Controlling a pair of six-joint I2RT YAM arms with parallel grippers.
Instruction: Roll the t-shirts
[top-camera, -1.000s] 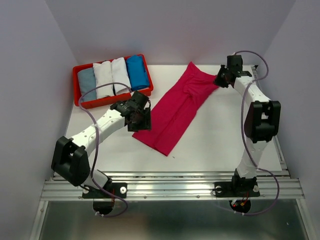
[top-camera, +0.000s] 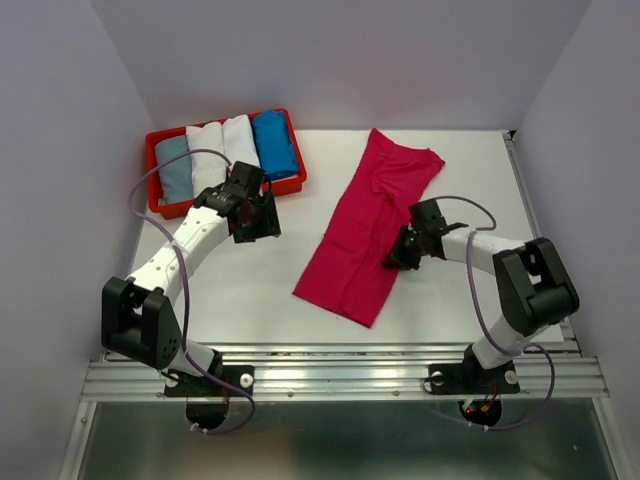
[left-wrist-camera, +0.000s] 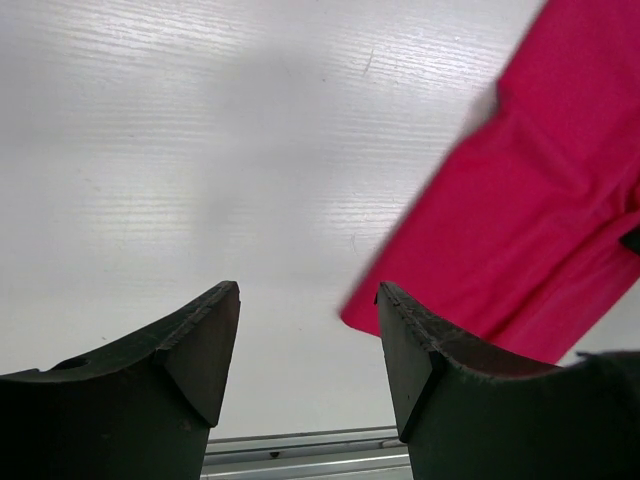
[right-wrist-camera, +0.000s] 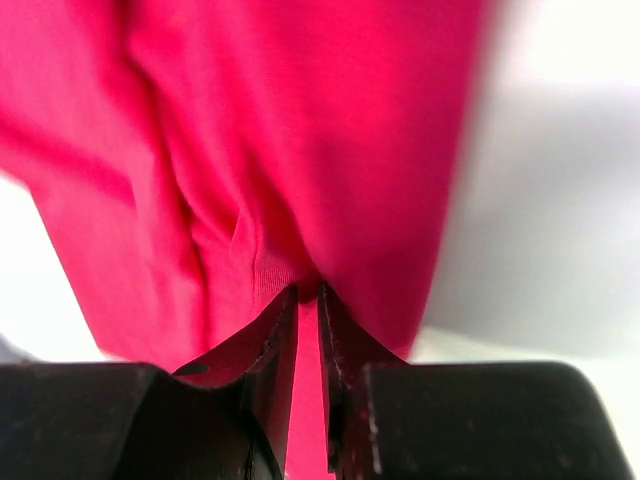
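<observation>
A magenta t-shirt (top-camera: 356, 225) lies spread lengthwise across the white table (top-camera: 250, 310), its upper end bunched toward the back. My right gripper (top-camera: 398, 257) is down on the shirt's lower right half; in the right wrist view its fingertips (right-wrist-camera: 285, 310) are close together on the fabric, whether pinching it is unclear. My left gripper (top-camera: 262, 228) hangs open over bare table left of the shirt, nothing between its fingers.
A red bin (top-camera: 300, 176) at the back left holds grey, white and blue rolled or folded cloths. Bare table lies left and right of the shirt.
My right gripper came from the back right corner down onto the shirt's lower right half; the shirt's lower end shifted toward the front right. My left gripper moved left and back.
</observation>
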